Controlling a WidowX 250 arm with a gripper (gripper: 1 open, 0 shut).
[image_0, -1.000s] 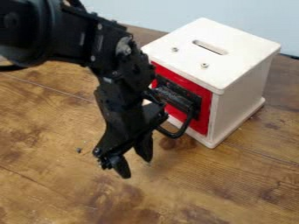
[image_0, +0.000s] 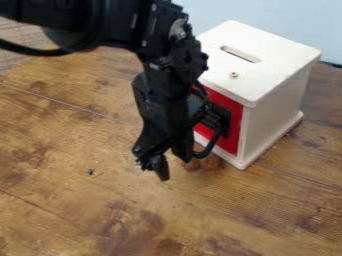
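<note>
My black gripper (image_0: 152, 164) hangs low over the wooden table, in front of and to the left of a white box (image_0: 262, 88) with a red front panel (image_0: 229, 130). The arm and its looped cable cover much of that panel. Whether the fingertips are open or shut is hard to make out, and nothing clearly shows between them.
The box has a slot in its top and stands at the back right, near a pale wall (image_0: 305, 22). The wooden table (image_0: 80, 210) is bare at the front and left, apart from a small dark speck.
The gripper has risen and moved back and to the right, away from the front of the table. The box has not visibly moved.
</note>
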